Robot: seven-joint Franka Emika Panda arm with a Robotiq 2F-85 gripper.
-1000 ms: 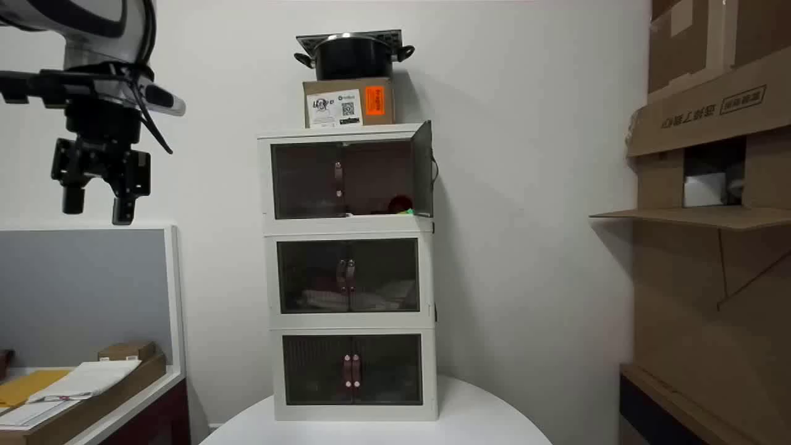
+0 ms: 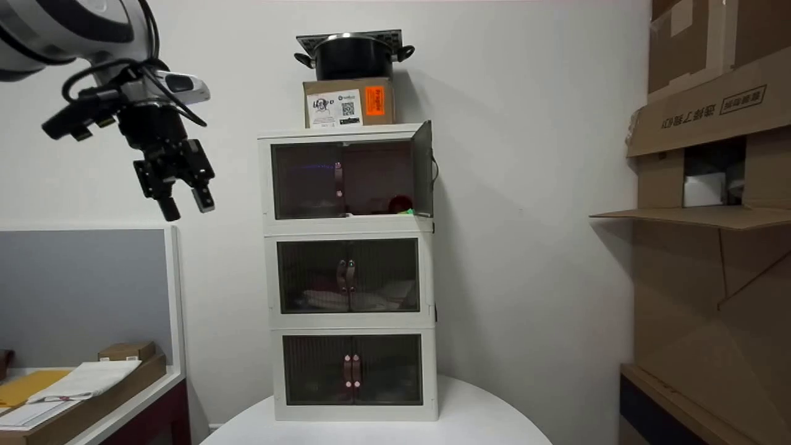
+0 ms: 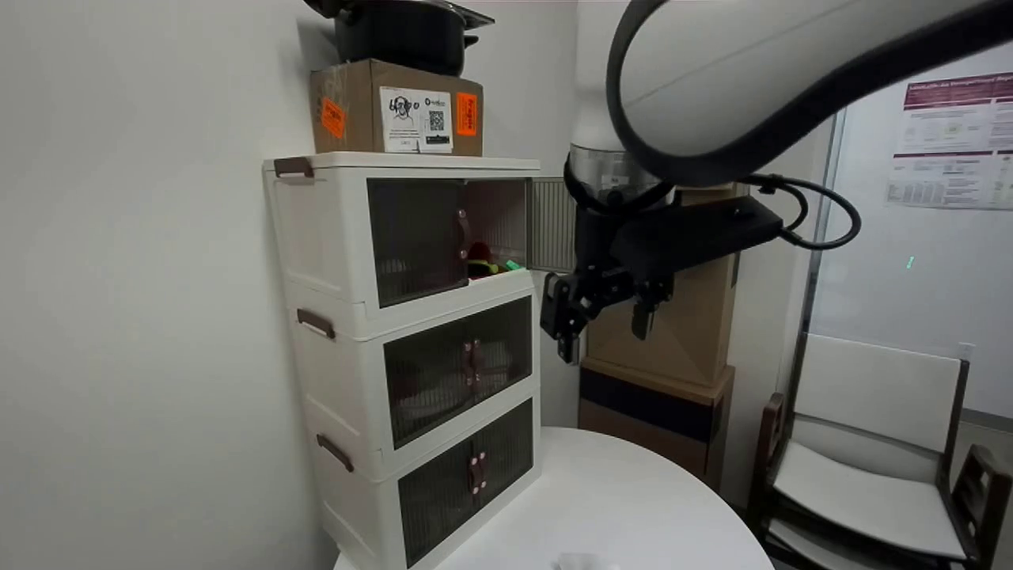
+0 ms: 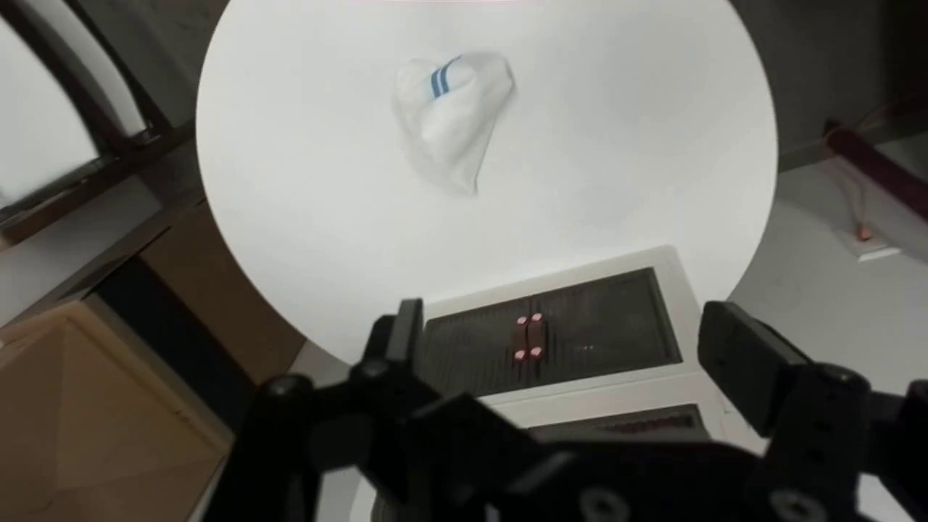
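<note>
My gripper (image 2: 186,204) hangs in the air to the left of the cabinet in exterior view 1, tilted, touching nothing. Its fingers (image 4: 739,365) stand wide apart in the wrist view with nothing between them. The white three-tier cabinet (image 2: 348,227) has its top right door (image 2: 423,174) swung open; the other doors are shut. Inside that top tier lie a red thing (image 2: 400,204) and something green (image 3: 513,266). A crumpled white cloth (image 4: 448,122) with blue stripes rests on the round white table (image 4: 304,174), in front of the cabinet.
A cardboard box (image 2: 348,104) carrying a black pot (image 2: 352,59) stands on the cabinet. Large cardboard boxes (image 2: 704,296) line the right side. A chair (image 3: 874,475) is beyond the table. Around the cloth the tabletop is bare.
In exterior view 1 my gripper has moved right, nearer the cabinet, and has turned from hanging straight down to a tilt. The cabinet and its open door look the same.
</note>
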